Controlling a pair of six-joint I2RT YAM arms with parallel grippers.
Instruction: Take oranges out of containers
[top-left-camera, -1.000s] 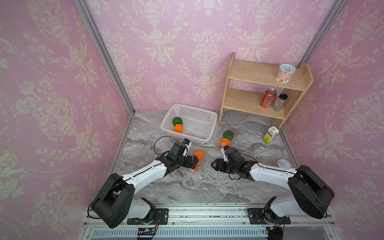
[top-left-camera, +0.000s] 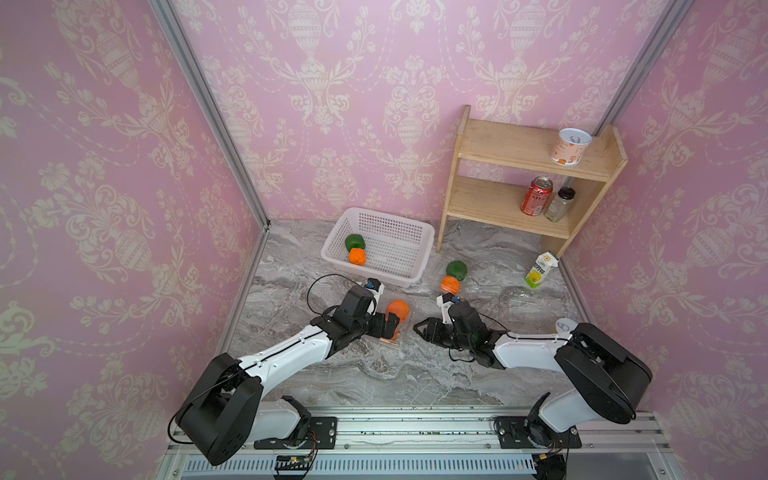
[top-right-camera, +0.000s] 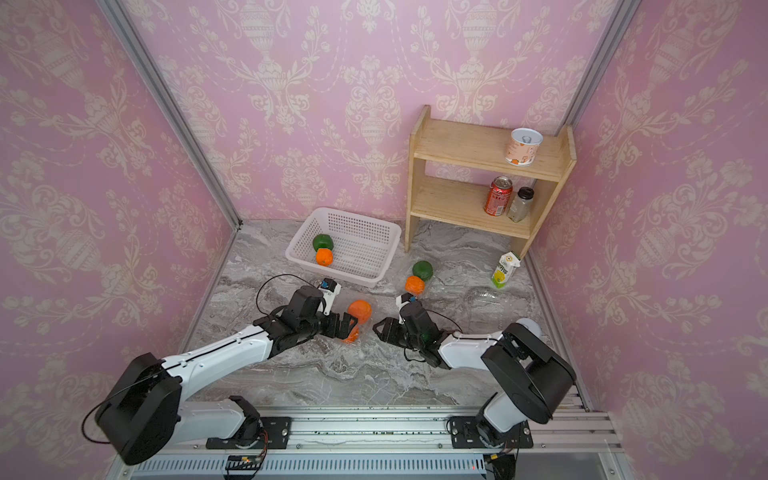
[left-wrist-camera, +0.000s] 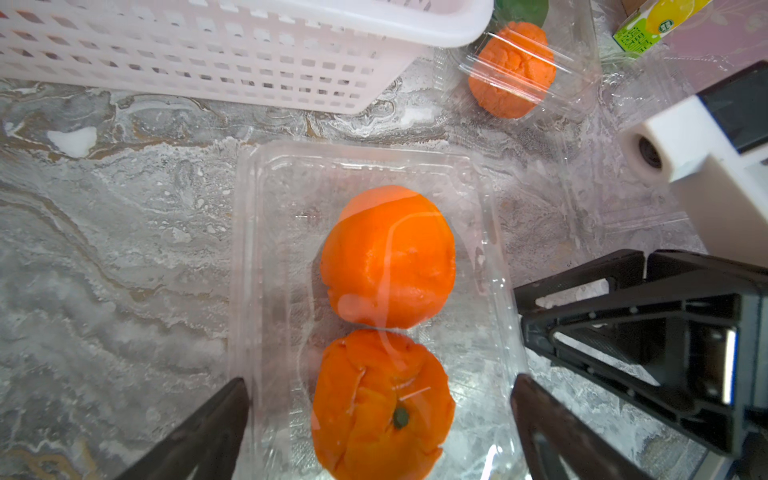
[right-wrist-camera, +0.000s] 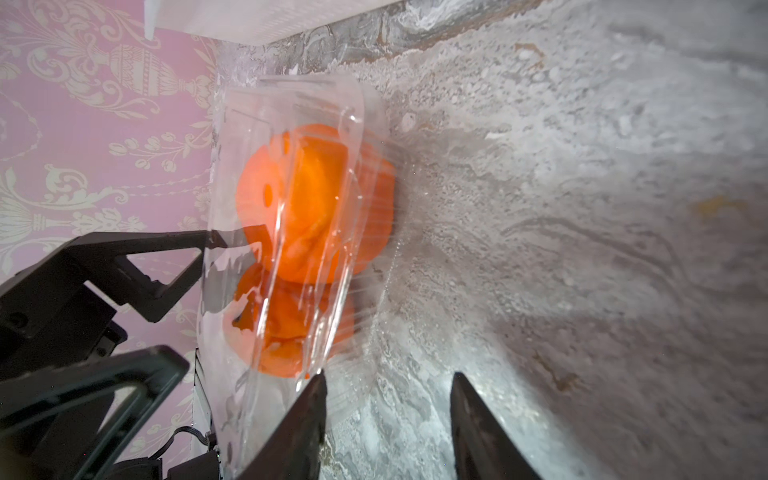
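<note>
A clear plastic container (left-wrist-camera: 280, 208) holds two oranges, the upper one (left-wrist-camera: 388, 256) and the lower one (left-wrist-camera: 382, 408). My left gripper (top-left-camera: 384, 326) stands open over it, its blurred fingers either side. My right gripper (top-left-camera: 428, 328) is just right of the container, part open, nothing between its fingertips in the right wrist view. A second clear container farther back holds another orange (left-wrist-camera: 512, 70) and a green fruit (top-left-camera: 457, 269). The white basket (top-left-camera: 412, 264) holds an orange (top-left-camera: 357, 257) and a green fruit (top-left-camera: 354, 241).
A wooden shelf (top-left-camera: 512, 209) with a can and jar stands at the back right. A juice carton (top-left-camera: 541, 270) and an empty clear container (top-left-camera: 528, 304) lie below it. The counter's front is mostly clear.
My right gripper has moved slightly left toward the container with two oranges, and its arm has shifted. The left arm has moved only slightly.
</note>
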